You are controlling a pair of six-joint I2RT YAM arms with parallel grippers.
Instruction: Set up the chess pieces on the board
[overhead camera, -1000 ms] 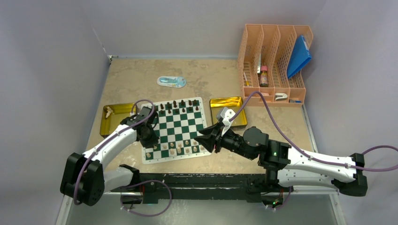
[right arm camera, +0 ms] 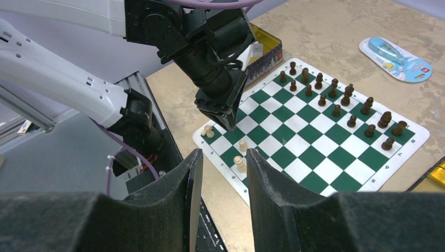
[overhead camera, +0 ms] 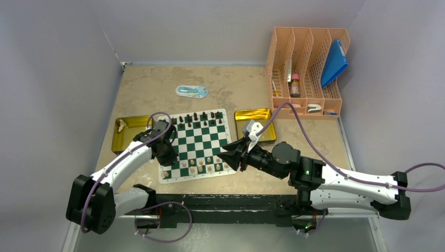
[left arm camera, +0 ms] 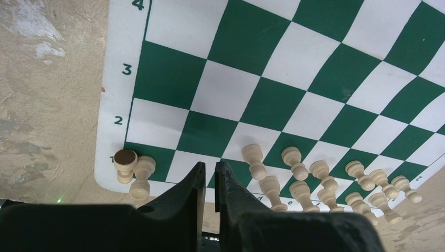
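The chessboard has dark pieces along its far side and light pieces on the near rows. My left gripper hangs over the board's near-left part, its fingertips close together; whether anything is between them is hidden. In the left wrist view two light pieces are at the left corner, one tipped over with its dark base showing, and several more stand to the right. My right gripper is raised by the board's right side, part open with nothing visible between its fingers.
A gold tray with light pieces is at left, partly behind the left arm; another gold tray is at right. A blister pack lies behind the board, and a pink organizer stands at back right.
The left arm and gripper have shifted very slightly over the near-left part of the board. Otherwise nothing visibly differs, except that a light piece that was by the left gripper's fingertips is now at the board's near-left corner.
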